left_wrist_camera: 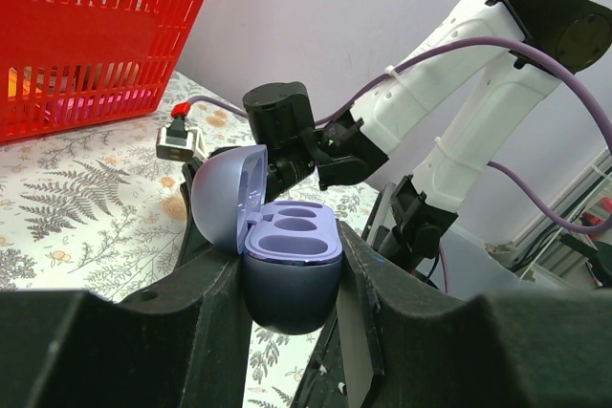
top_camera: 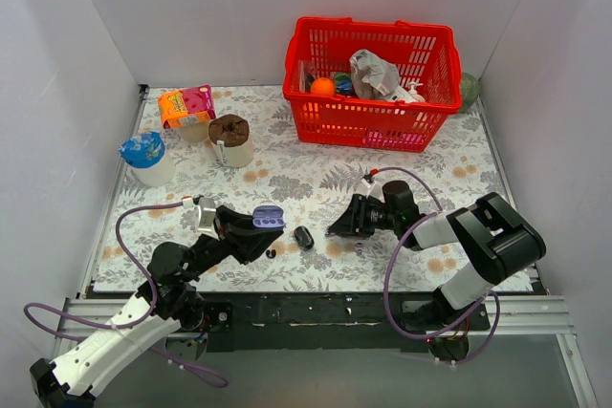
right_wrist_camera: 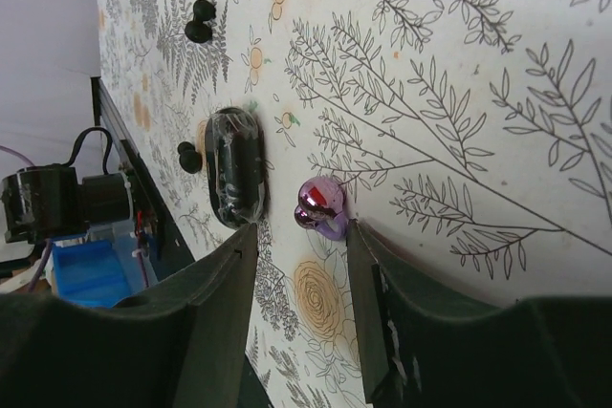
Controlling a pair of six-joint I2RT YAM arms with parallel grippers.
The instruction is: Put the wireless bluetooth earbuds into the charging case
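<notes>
A lavender charging case (left_wrist_camera: 292, 255) with its lid (left_wrist_camera: 229, 200) raised is held by my left gripper, which is shut on its lower body. Its slots look empty from here. On the patterned table lies a shiny purple earbud (right_wrist_camera: 322, 202). My right gripper hangs low over it, open, with the earbud between and just beyond the fingertips, nearer the right finger (right_wrist_camera: 361, 274). I cannot tell whether that finger touches it. Another small purplish piece (top_camera: 359, 248) lies beside the right gripper in the top view.
A black case (right_wrist_camera: 237, 166) lies left of the earbud, with small black earbuds (right_wrist_camera: 190, 157) around it. A red basket (top_camera: 373, 126) stands at the back. Cups and a snack bag (top_camera: 186, 107) are at back left. The table's middle is clear.
</notes>
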